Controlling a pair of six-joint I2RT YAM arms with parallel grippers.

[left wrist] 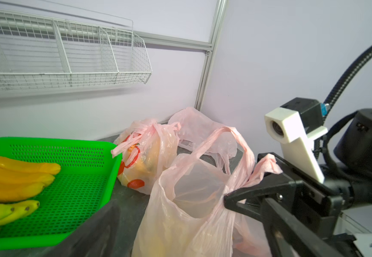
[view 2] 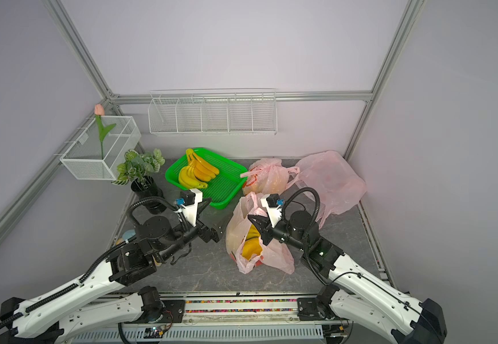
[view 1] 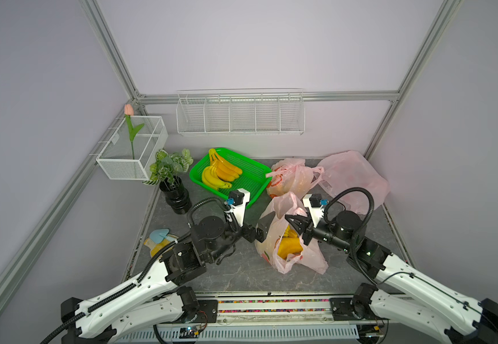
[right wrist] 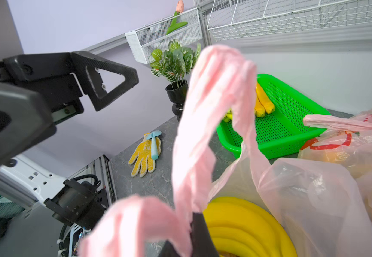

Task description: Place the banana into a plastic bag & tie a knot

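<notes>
A thin pinkish plastic bag [view 1: 270, 249] stands on the table in front of the right arm, its mouth open. Yellow bananas [right wrist: 241, 224] lie inside it. My right gripper [view 1: 296, 222] is shut on the bag's handle [right wrist: 194, 141], which is gathered between the fingertips and stands up above them in the right wrist view. To the left of the bag my left gripper [view 2: 213, 218] is open, nothing between its fingers. Its spread fingers [left wrist: 94, 233] frame the bag in the left wrist view, without touching it as far as I can see.
More bananas [view 1: 220, 169] sit in a green basket [view 1: 254, 175] at the back. A knotted bag [view 1: 294, 177] and an empty bag [view 1: 355, 177] lie at the back right. A potted plant [view 1: 174, 192] and a glove [right wrist: 142, 158] are on the left.
</notes>
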